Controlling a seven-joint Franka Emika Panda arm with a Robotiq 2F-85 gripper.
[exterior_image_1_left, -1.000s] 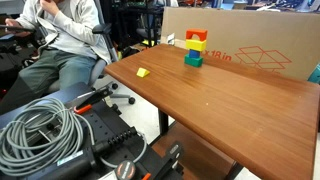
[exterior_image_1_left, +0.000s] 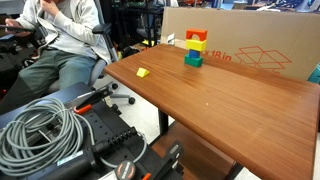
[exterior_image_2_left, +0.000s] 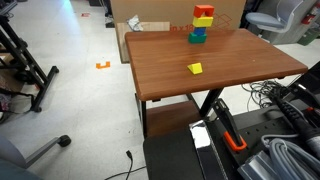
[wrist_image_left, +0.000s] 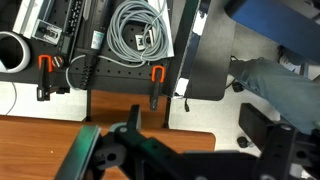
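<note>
On the wooden table (exterior_image_1_left: 215, 100) stands an upright stack: a green block (exterior_image_1_left: 193, 62) at the bottom, then a blue block (exterior_image_1_left: 193, 54), a yellow block (exterior_image_1_left: 196, 45) and a red block (exterior_image_1_left: 197, 34) on top. A loose yellow piece (exterior_image_1_left: 143, 72) lies apart from it, near the table's edge; in the second exterior view this yellow piece (exterior_image_2_left: 194, 69) sits in front of the stack. My gripper shows only in the wrist view, its fingers wide apart with nothing between them. Neither the stack nor the loose piece appears in that view.
A black side surface (wrist_image_left: 120, 105) holds a coiled grey cable (wrist_image_left: 138, 32), orange-handled clamps and a tape roll (wrist_image_left: 12, 52). Behind the table stands a cardboard panel (exterior_image_1_left: 250, 38). A person (exterior_image_1_left: 65, 48) sits at the far left. Much of the tabletop is bare.
</note>
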